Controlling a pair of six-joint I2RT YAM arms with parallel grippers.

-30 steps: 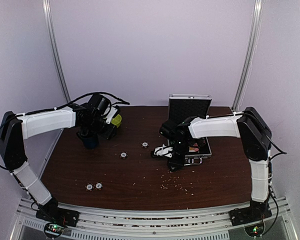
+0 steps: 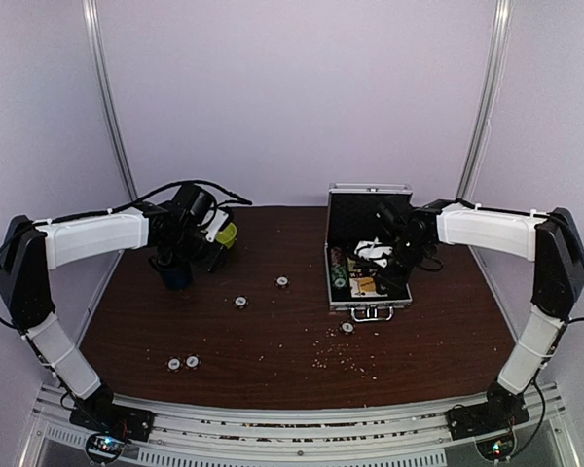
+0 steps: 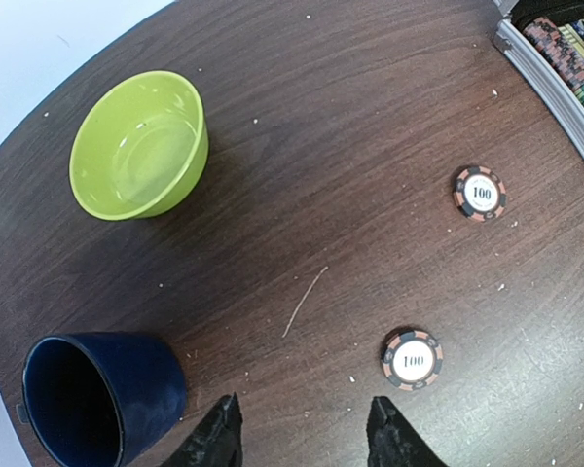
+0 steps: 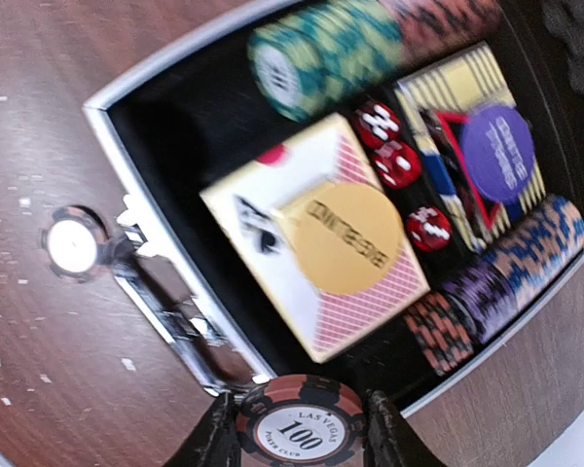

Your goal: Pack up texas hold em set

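Observation:
In the right wrist view, my right gripper is shut on a black-and-orange 100 chip [image 4: 302, 418], held over the front part of the open poker case [image 2: 333, 304]. Inside the case lie green chips [image 4: 321, 63], a card deck [image 4: 273, 233] with a yellow disc [image 4: 347, 238] on top, red dice [image 4: 397, 163] and a blue-and-purple chip row [image 4: 526, 263]. One loose chip [image 4: 75, 243] rests by the case handle. My left gripper hangs part open and empty; two chips, a nearer one [image 3: 412, 359] and a farther one [image 3: 480, 193], lie before it.
A lime bowl [image 3: 141, 146] and a dark blue cup [image 3: 127, 394] standing upright occupy the left. Two chips [image 2: 183, 363] sit close together at front left. Small pale crumbs [image 2: 341, 360] scatter in front of the case. The front middle is otherwise open.
My right arm has swung right, from the case's front left corner to over its right side. A chip by the handle is now uncovered. The left arm looks almost still.

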